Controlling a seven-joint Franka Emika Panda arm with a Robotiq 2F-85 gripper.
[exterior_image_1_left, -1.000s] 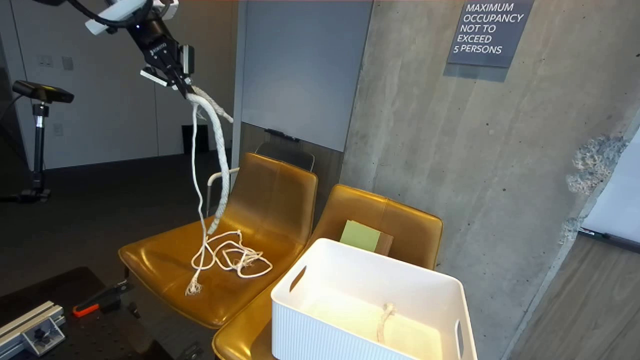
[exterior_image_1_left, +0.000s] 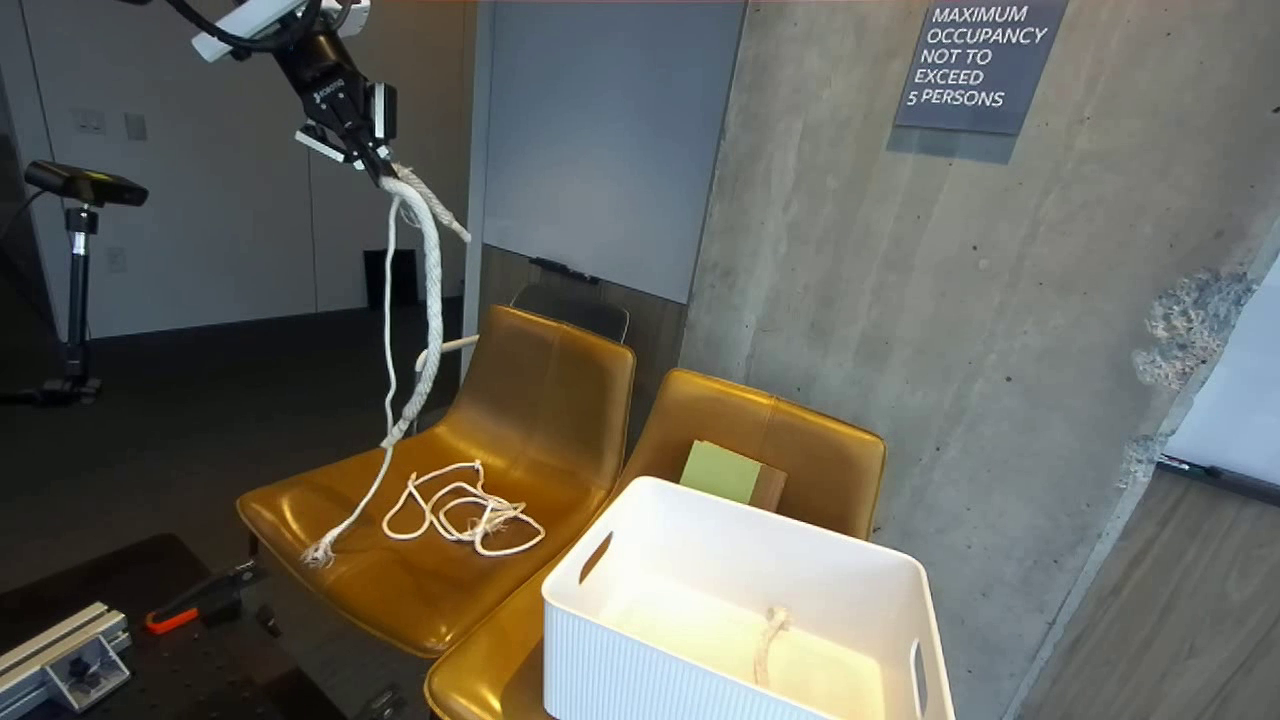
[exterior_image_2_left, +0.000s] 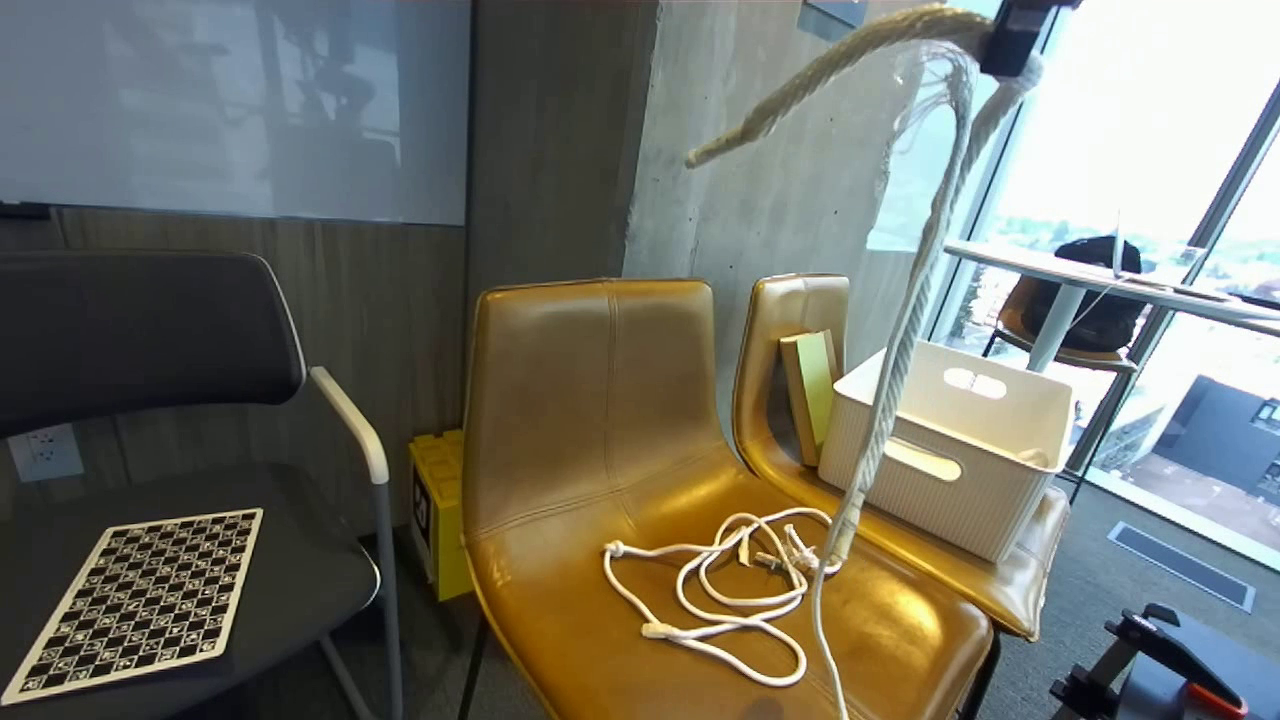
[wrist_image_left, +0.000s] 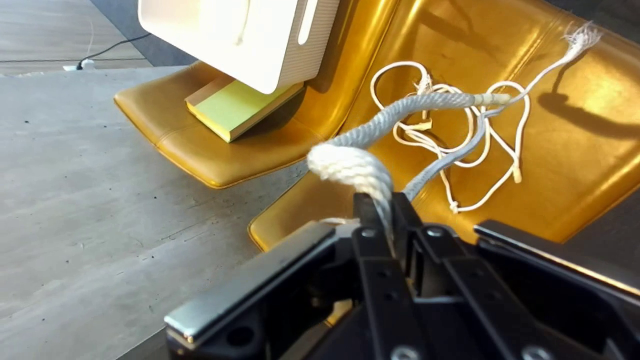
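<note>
High above the left tan chair, my gripper (exterior_image_1_left: 381, 170) is shut on a thick white rope (exterior_image_1_left: 429, 282). In the wrist view the rope (wrist_image_left: 363, 168) bends between the fingertips. A short stiff end sticks out to one side, while the long part hangs down toward the seat. A thinner white cord (exterior_image_1_left: 389, 324) hangs beside it from the same grip, its frayed end (exterior_image_1_left: 321, 550) over the seat's front edge. On that seat a loose thin white cord (exterior_image_2_left: 732, 600) lies in loops. A white bin (exterior_image_1_left: 750, 552) on the right chair has a short piece of rope (exterior_image_1_left: 768, 642) inside.
Against the right chair's back leans a green-covered book (exterior_image_2_left: 812, 390). A concrete wall (exterior_image_1_left: 1020, 360) stands behind the chairs. At the lower left is a dark table (exterior_image_1_left: 156, 564) with clamps. Open air surrounds the hanging rope above the left seat.
My gripper has moved slightly up and right. The hanging rope's lower end and the thin cord's frayed tip have swung left. The bin and the loose cord on the seat stay put.
</note>
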